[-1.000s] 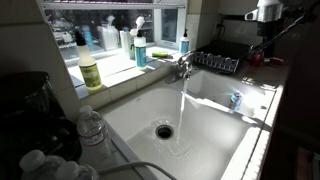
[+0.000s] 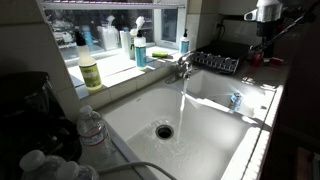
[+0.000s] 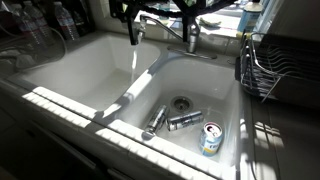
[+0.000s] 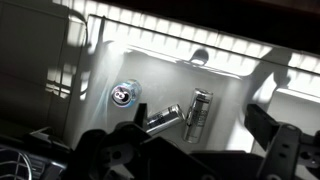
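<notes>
My gripper is open, its two dark fingers wide apart with no object held between them. In the wrist view it hangs over the sink basin with the cans. Two silver cans lie on their sides there: one can (image 4: 198,115) appears in the gap between the fingers, below them, and the other can (image 4: 163,119) lies at an angle near the left finger. A blue and white can (image 3: 211,138) stands upright near that basin's front right corner. Exterior view 2 shows the dark gripper (image 3: 160,25) at the top, above the sink.
Water runs from the faucet (image 2: 184,68) into the other basin (image 2: 150,108). A divider (image 3: 140,85) separates the basins. A dish rack (image 3: 280,65) stands beside the sink. Several bottles, including a yellow-labelled bottle (image 2: 87,65), line the sill and counter.
</notes>
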